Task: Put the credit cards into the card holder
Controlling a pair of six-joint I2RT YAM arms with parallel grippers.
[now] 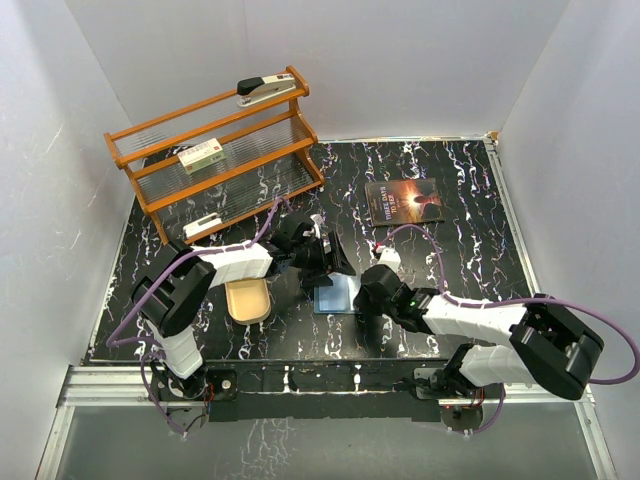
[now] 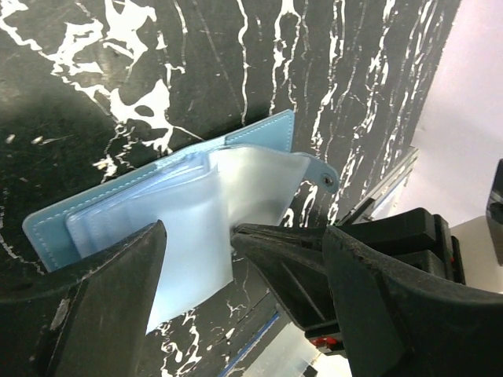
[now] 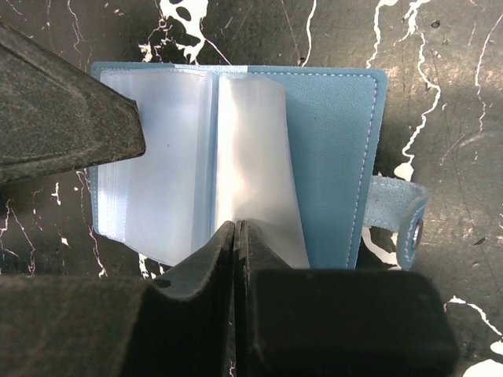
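Note:
The light blue card holder (image 1: 335,294) lies open on the black marble table between both grippers, with clear plastic sleeves (image 3: 157,157). My left gripper stands open over it, its fingers wide apart. My right gripper has its fingertips close together on the right-hand sleeve, which looks bent up under them; whether anything is between them is hard to see. I cannot make out separate credit cards.
A wooden rack (image 1: 220,139) with a stapler and a box stands at the back left. A beige tray (image 1: 248,302) sits beside the left arm, and a book (image 1: 404,201) lies at the back right.

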